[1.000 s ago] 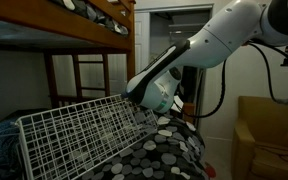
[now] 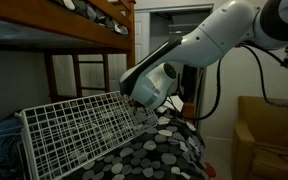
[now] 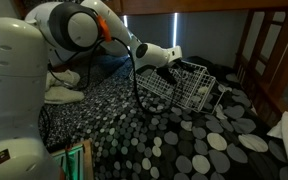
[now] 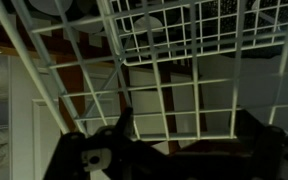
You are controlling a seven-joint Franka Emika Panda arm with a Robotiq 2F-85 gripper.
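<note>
A white wire rack or basket (image 2: 79, 132) stands on its side on the bed, its grid facing the first exterior view. My gripper is at its upper edge, toward the far end in that view. In the wrist view the dark fingers (image 4: 125, 122) stand wide apart, with the rack's white wires (image 4: 197, 95) crossing the space in front of and between them. The second exterior view shows the arm's white wrist (image 3: 152, 55) above the rack (image 3: 189, 87); the fingertips are too small to make out there, and contact with a wire cannot be told.
A dark blanket with grey dots (image 3: 174, 145) covers the bed. A wooden bunk frame (image 2: 59, 38) overhangs the rack, with a ladder (image 2: 91, 72) behind. Beyond the bed is a tan armchair (image 2: 269, 140). Much of the blanket in front of the rack is clear.
The rack's near end has shifted slightly up and to the right in the first exterior view. My arm's wrist has tilted and moved a little to the left.
</note>
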